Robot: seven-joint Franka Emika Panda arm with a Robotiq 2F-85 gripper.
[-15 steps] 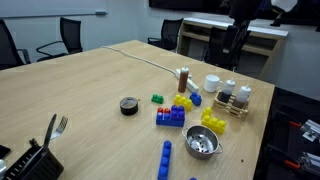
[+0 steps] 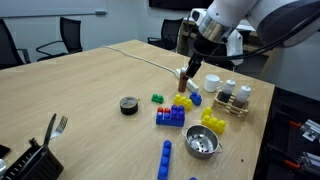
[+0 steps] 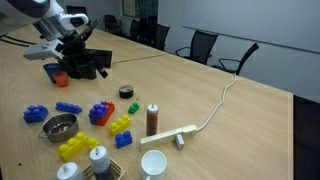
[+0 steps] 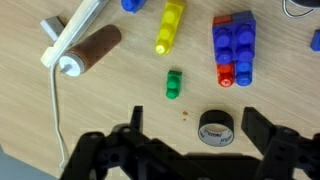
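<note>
My gripper stands open above the table, its two fingers spread wide with nothing between them. In the wrist view, a small green block lies a little ahead of the fingers. A black round roll sits below, partly framed by them. Blue blocks joined with red ones lie ahead on the right, and a yellow block is near the top edge. To the left, a brown grinder appears tilted by perspective; it stands upright in exterior view 2.
A metal bowl, a long blue block, another yellow block and a rack of jars occupy the near right. A white mug stands behind. The black utensil holder is at left. Much of the far table is bare.
The arm has come in from the upper right of exterior view 1, moving left and lower over the table. The objects on the table look unmoved.
</note>
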